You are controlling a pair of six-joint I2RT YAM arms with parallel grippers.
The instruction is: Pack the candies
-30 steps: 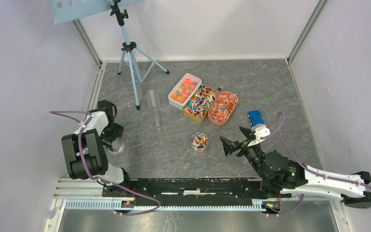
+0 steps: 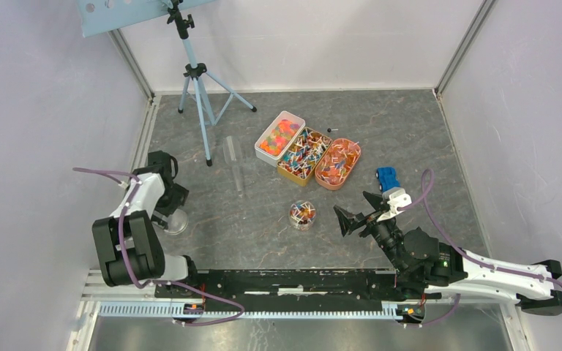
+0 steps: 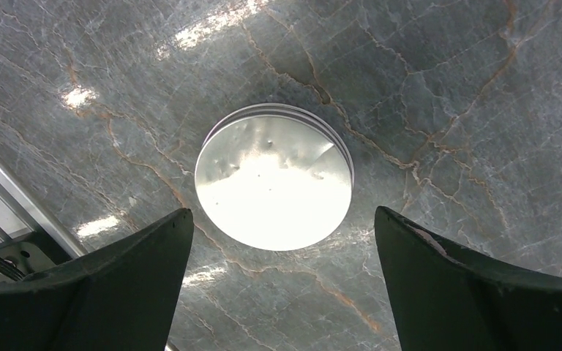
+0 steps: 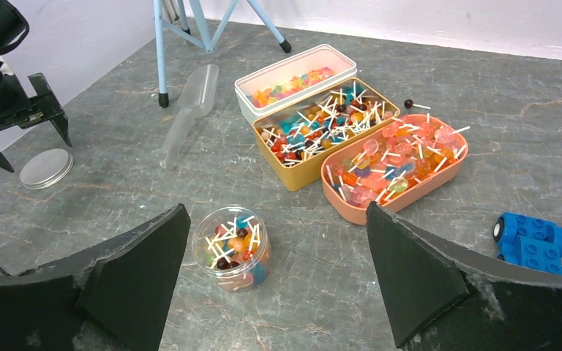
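Below my left gripper, whose fingers are spread wide, a round silver lid lies flat on the dark marbled table. In the left wrist view nothing touches the lid. A clear round jar, without a lid on it, is full of lollipops and candies near the middle front. My right gripper is open and empty, to the right of the jar in the top view. Behind the jar stand three bins: white with gummies, gold with lollipops and orange with larger lollipops.
A clear scoop lies left of the bins, near the light-blue tripod. One lollipop rests loose behind the orange bin. At the right, a blue toy block vehicle is near the right arm. Bare table separates lid and jar.
My left arm has shifted only very slightly around the lid. The right arm, jar and bins look the same, and the loose lollipop has stayed about where it was.
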